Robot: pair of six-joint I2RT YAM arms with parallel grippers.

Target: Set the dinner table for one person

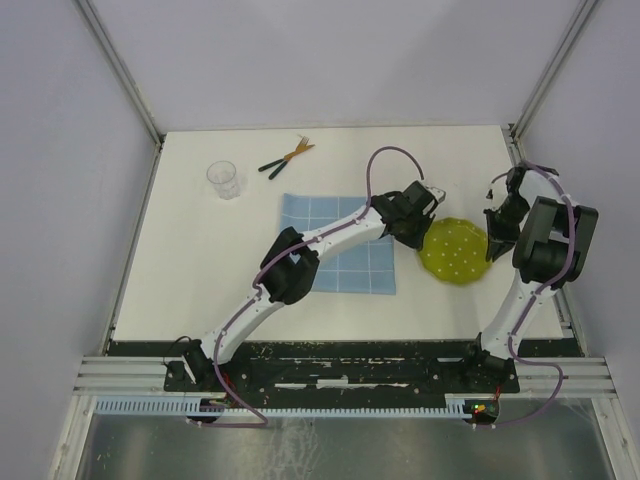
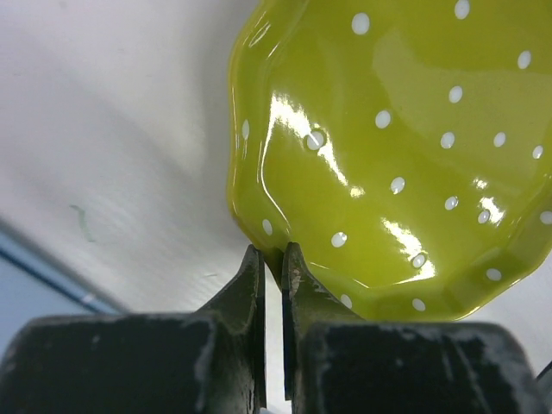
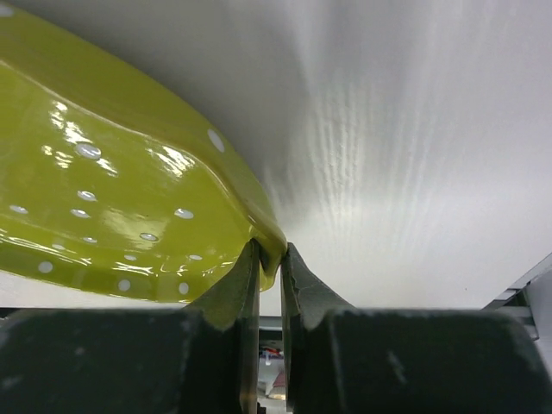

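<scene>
A green plate [image 1: 455,252] with white dots and a wavy rim is on the right side, between my two arms. My left gripper is shut on its left rim, the edge pinched at the fingertips. On the opposite side, the rim sits between the closed-in fingers of my right gripper. How high the plate is off the table is hard to judge. Left of it lies a blue gridded placemat [image 1: 350,280], partly covered by my left arm. A clear glass [image 1: 223,180] stands at the back left, near a fork and a knife with dark handles [image 1: 278,170].
The white table [image 1: 180,270] is bare at the left and along the front. Both arms reach in from the front edge, the left one crossing the placemat. Walls enclose the table at the back and sides.
</scene>
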